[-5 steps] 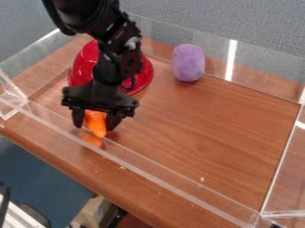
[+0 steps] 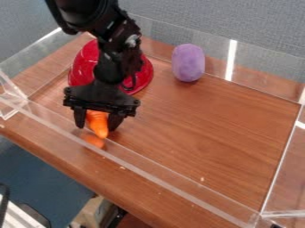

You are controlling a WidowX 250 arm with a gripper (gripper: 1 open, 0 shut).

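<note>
The black gripper (image 2: 100, 115) points down over an orange carrot-like object (image 2: 98, 128) near the front left of the wooden table, its fingers on either side of that object's top. Whether the fingers are closed on it is unclear. Behind the arm lies a red round plate or bowl (image 2: 86, 60), partly hidden by the arm. A purple oval object (image 2: 188, 63) rests at the back, right of the red one.
The wooden table (image 2: 209, 142) has clear low walls (image 2: 233, 58) around it, with the front one close to the orange object. The middle and right of the table are clear.
</note>
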